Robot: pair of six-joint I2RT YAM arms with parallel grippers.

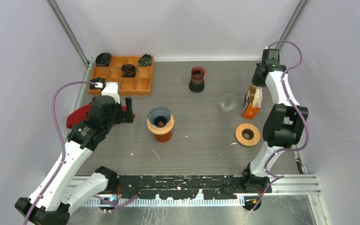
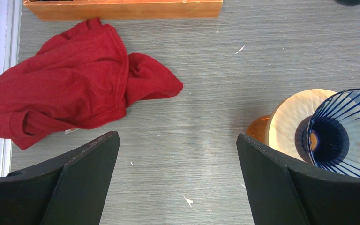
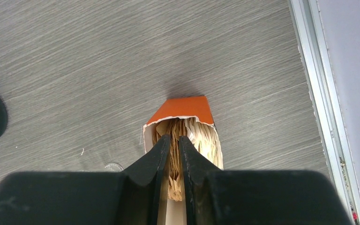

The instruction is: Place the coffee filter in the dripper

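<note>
An orange box of paper filters (image 1: 251, 106) stands at the right of the table; in the right wrist view its open top (image 3: 183, 105) shows packed filters (image 3: 201, 136). My right gripper is down at the box's opening, nearly closed on filter paper, though how much is held is unclear. The dripper (image 1: 160, 116), blue and ribbed, sits on a wooden-collared stand (image 1: 161, 136) at centre-left, also seen as the blue cone (image 2: 356, 140) in the left wrist view. My left gripper stands open above the table, left of the dripper, with nothing between its fingers.
A red cloth (image 2: 65, 84) lies at the left below a wooden compartment tray (image 1: 126, 86). A red-and-black jug (image 1: 197, 82), a clear cup (image 1: 228, 101) and a wooden ring (image 1: 239, 136) stand on the table. The middle front is clear.
</note>
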